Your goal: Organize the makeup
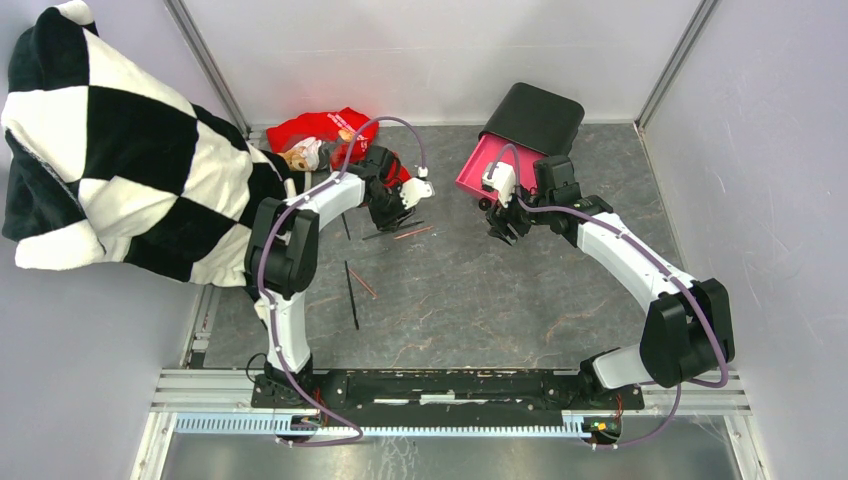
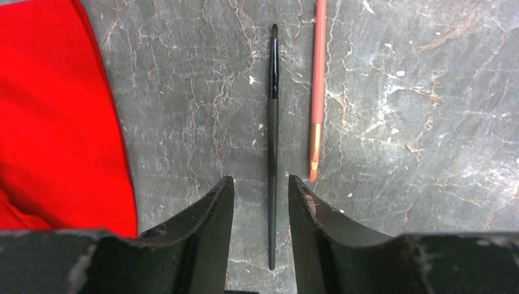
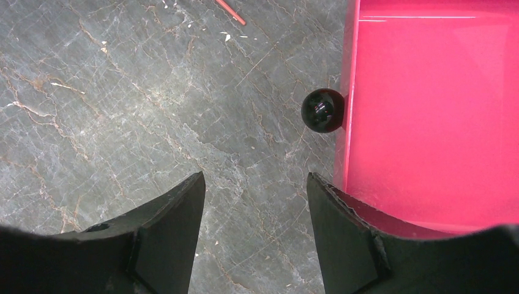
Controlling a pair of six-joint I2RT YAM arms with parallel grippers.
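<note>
Beneath my open left gripper lies a black brush [image 2: 273, 122], its lower handle between the fingertips as seen from above, with a pink brush [image 2: 317, 86] beside it. Another black brush [image 1: 351, 295] and pink brush [image 1: 361, 282] lie nearer the front. My right gripper stands open and empty over the table beside a pink tray [image 3: 428, 110] with a black lid [image 1: 532, 112]. A glossy black round knob [image 3: 321, 111] sits against the tray's wall.
Red cloth [image 2: 61, 104] lies behind the left arm. A checkered blanket [image 1: 130, 150] covers the left side. The grey table [image 1: 470, 300] is clear at front centre and right.
</note>
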